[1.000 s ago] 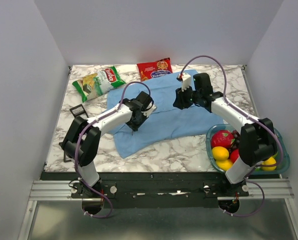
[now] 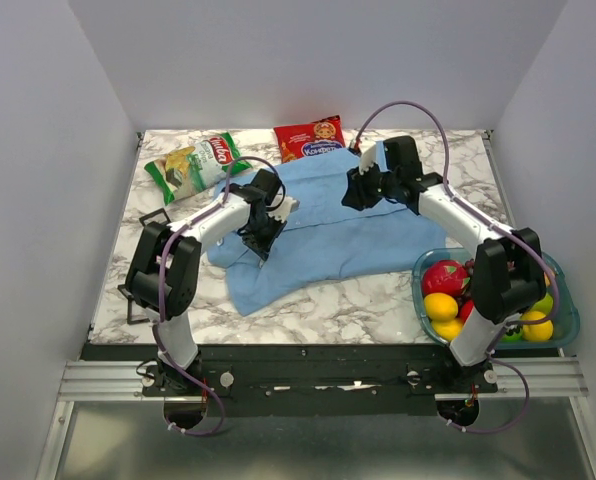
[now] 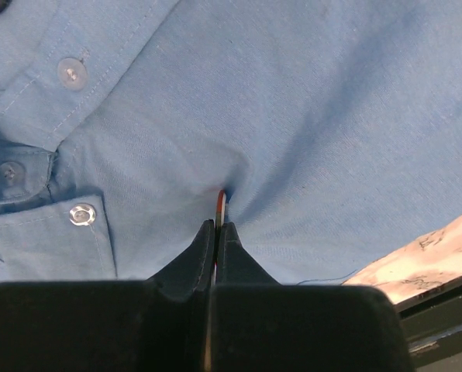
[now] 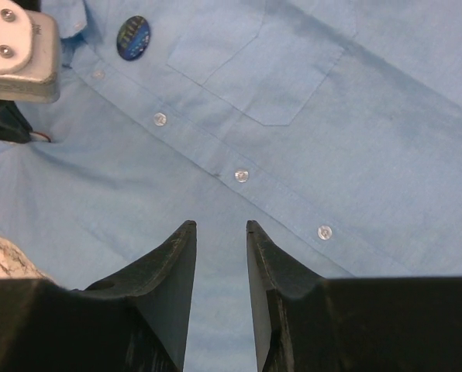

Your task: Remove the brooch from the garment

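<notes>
A blue button-front garment [image 2: 348, 240] lies spread on the table. On it is the brooch, a dark oval with a blue-green print; its dark edge also shows at the upper left corner of the left wrist view. My left gripper is shut, its tips against the cloth, which puckers there. A thin red-edged strip [image 3: 221, 203] shows at these tips; whether any cloth is pinched cannot be told. Over the garment, my right gripper stands partly open, nothing between its fingers, with the brooch up and to its left in the right wrist view.
A green snack bag [image 2: 196, 167] and a red packet [image 2: 310, 138] lie at the back. At the front right stands a teal basket [image 2: 570, 322] of fruit. A dark frame-like object [image 2: 136, 310] is partly behind the left arm. Bare marble shows in front of the garment.
The left arm has shifted slightly left, and its gripper stays low on the cloth. My right gripper has drifted a little left and toward the back. The garment looks about the same.
</notes>
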